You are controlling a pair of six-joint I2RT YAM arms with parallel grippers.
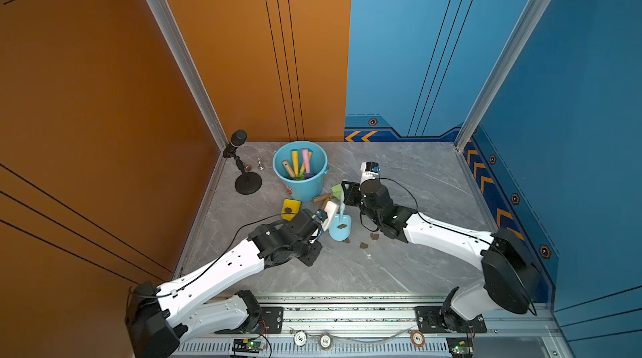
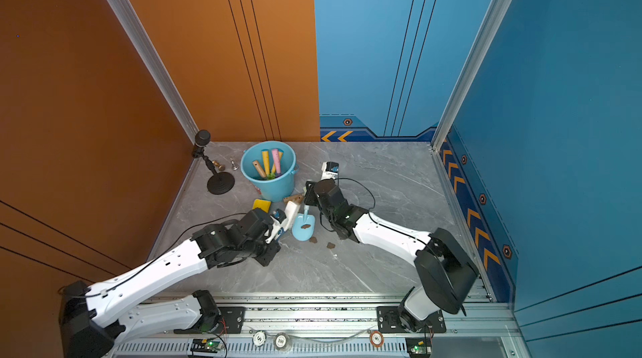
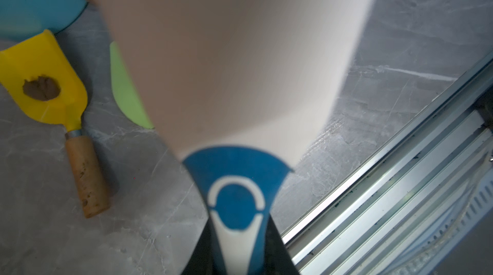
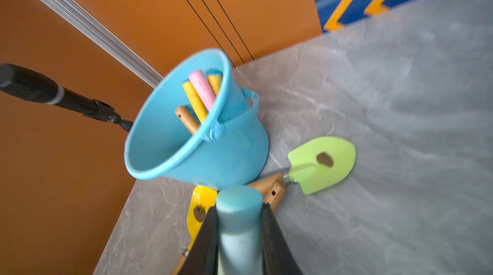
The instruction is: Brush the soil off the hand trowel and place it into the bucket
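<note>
The light blue hand trowel (image 1: 339,229) hangs blade-down from my right gripper, which is shut on its handle (image 4: 239,205). A brown clump of soil (image 1: 342,226) shows on the blade. My left gripper is shut on a brush (image 3: 236,187) with a blue-and-white handle and pale, wide bristles (image 1: 331,208). In the top left view, the brush is close to the left of the blade; whether they touch is unclear. The light blue bucket (image 4: 241,141) stands behind both grippers, several tool handles (image 4: 197,101) inside it.
A green trowel (image 4: 322,164) and a yellow trowel (image 3: 46,79), each with soil on it, lie near the bucket. Loose soil (image 1: 363,245) dots the table. A microphone (image 1: 248,182) stands left of the bucket. The table's back right is clear.
</note>
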